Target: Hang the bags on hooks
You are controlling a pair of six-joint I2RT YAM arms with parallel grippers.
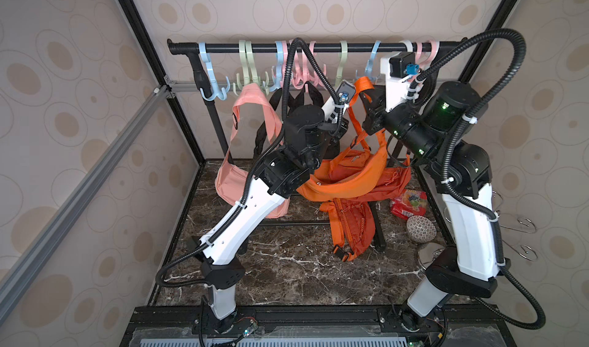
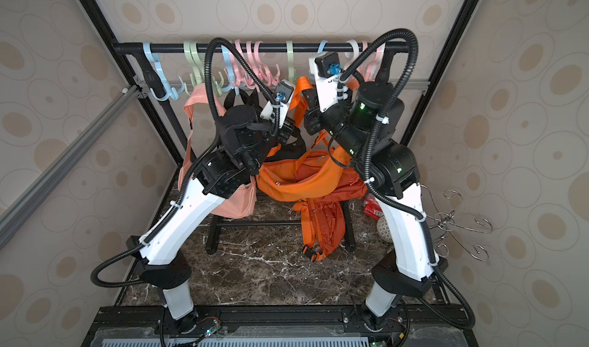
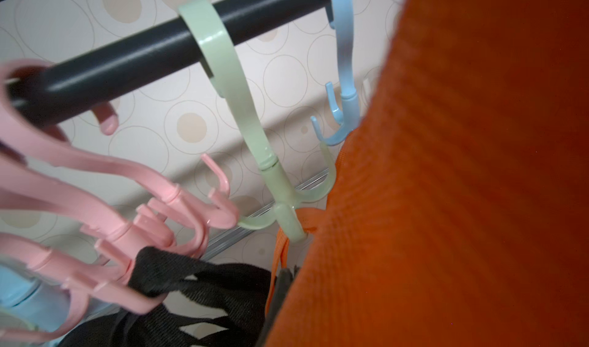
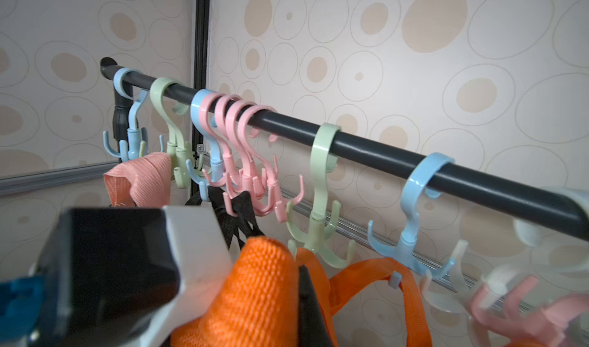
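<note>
An orange bag [image 1: 328,187] is lifted off the floor, its strap [image 2: 300,89] raised between my two grippers just below the rail of hooks. My left gripper [image 1: 340,117] and right gripper [image 1: 368,117] are shut on that strap, which fills much of the left wrist view as orange fabric [image 3: 466,163]. In the right wrist view a loop of strap [image 4: 257,285] rises near a green hook [image 4: 319,230] and a blue hook [image 4: 405,242]. The fingertips are largely hidden.
The black rail [image 1: 221,47] carries several pink, green, blue and white hooks. A pink bag [image 1: 245,187] and black straps hang to the left, other orange straps under the middle hooks. A second orange bag [image 1: 356,230] lies below. A metal stand is at the right.
</note>
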